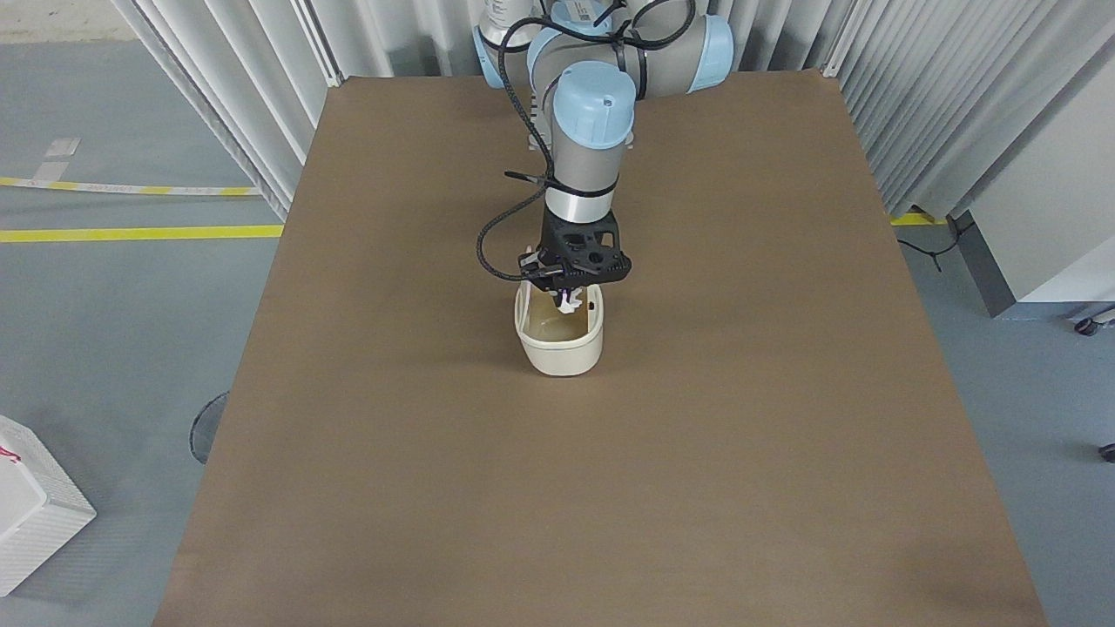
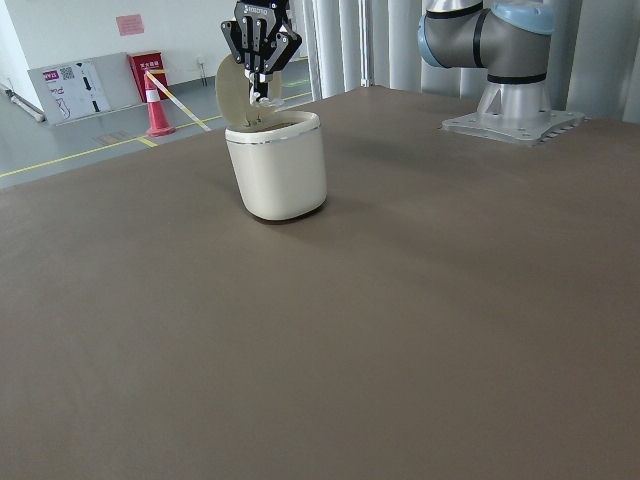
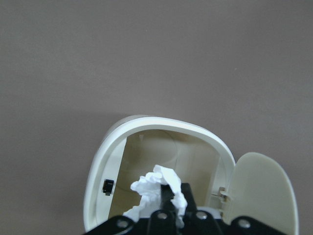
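Observation:
A small cream bin stands upright on the brown table, its lid swung up open. My black gripper is over the bin's opening, shut on a crumpled white tissue. The tissue hangs at the fingertips, over the opening; in the wrist view it covers part of the fingers. How far the fingertips reach down into the bin is hard to tell.
The table is clear around the bin. My arm's base is at the back edge in the left view. A white box sits on the floor off the table.

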